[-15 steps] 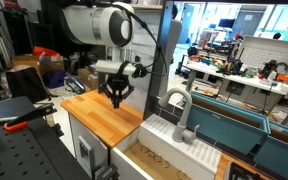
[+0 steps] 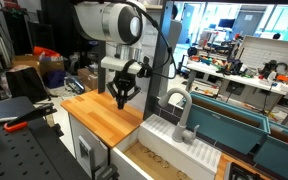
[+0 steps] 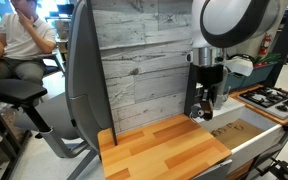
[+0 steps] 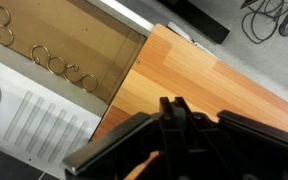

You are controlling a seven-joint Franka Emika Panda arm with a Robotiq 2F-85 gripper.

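My gripper (image 2: 120,100) hangs above the wooden board (image 2: 102,115), pointing down. In the second exterior view the gripper (image 3: 204,112) is over the board's (image 3: 164,150) far right part. From the wrist, the dark fingertips of the gripper stand together over the board (image 4: 189,75); the fingers look shut, and whatever may be between them cannot be made out. An open drawer (image 4: 109,60) beside the board holds several metal rings and hooks (image 4: 56,65).
A tap (image 2: 179,105) rises from the white sink unit behind the drawer, on the board's right. A slotted white drainer (image 4: 49,125) borders the drawer. Grey panels (image 3: 149,75) stand behind the board. A seated person (image 3: 29,40) is far off at left. The board is bare.
Over the last second the arm has shifted a little to the right in the first exterior view, toward the sink side. Board and drawer look unmoved.
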